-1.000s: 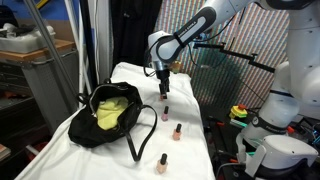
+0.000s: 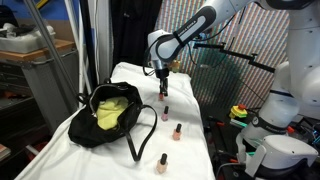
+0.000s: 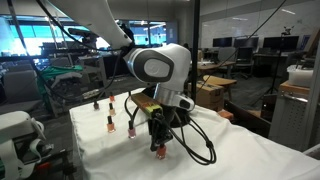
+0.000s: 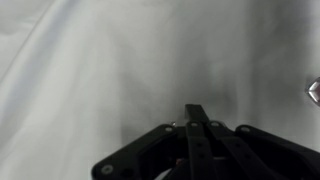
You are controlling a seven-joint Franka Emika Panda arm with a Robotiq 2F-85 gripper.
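Observation:
At the far part of the white-covered table, my gripper [image 2: 163, 90] points down, shut on a small bottle [image 3: 160, 153] with an orange-red body. The bottle is under the fingers in exterior view 2, at or just above the cloth; I cannot tell whether it touches. In the wrist view, the dark fingers [image 4: 197, 122] stand at the bottom edge over white cloth, and most of the bottle is hidden.
Several similar small bottles stand apart on the cloth, among them a pink one [image 2: 166, 113] and a peach one [image 2: 177, 132]. A black bag [image 2: 108, 112] with yellow-green cloth inside lies beside them, its strap looping over the table. The near left cloth is clear.
The arm has shifted only very slightly, if at all. The other bottles and the bag stay where they were.

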